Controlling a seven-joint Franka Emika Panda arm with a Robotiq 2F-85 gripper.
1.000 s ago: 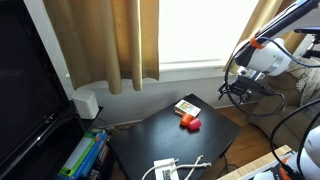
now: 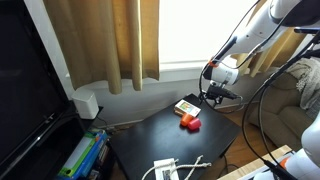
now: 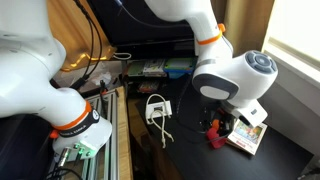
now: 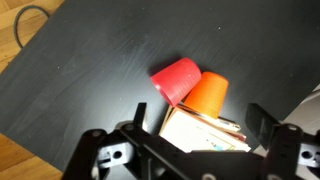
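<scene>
A red cup (image 4: 176, 81) and an orange cup (image 4: 207, 95) lie on their sides against each other on the dark table, as the wrist view shows. The orange one touches or overlaps the edge of a book (image 4: 200, 132). In exterior view 1 the red cup (image 2: 194, 125) sits nearer the camera than the orange cup (image 2: 186, 119). My gripper is open above them, its fingers wide apart and empty. From the side, the gripper (image 2: 209, 99) hangs in the air to the right of the book (image 2: 187, 107). The arm hides part of the cups in exterior view 2.
A white power strip (image 2: 166, 170) with a cable rests on the table's near part. Colourful boxes (image 2: 83, 152) fill a shelf on the left. Bare table (image 2: 150, 137) lies left of the cups, and a window sill and curtain stand behind.
The arm has swung left over the past second, from beyond the table's right side to near the book and cups. Cups and book have stayed in place.
</scene>
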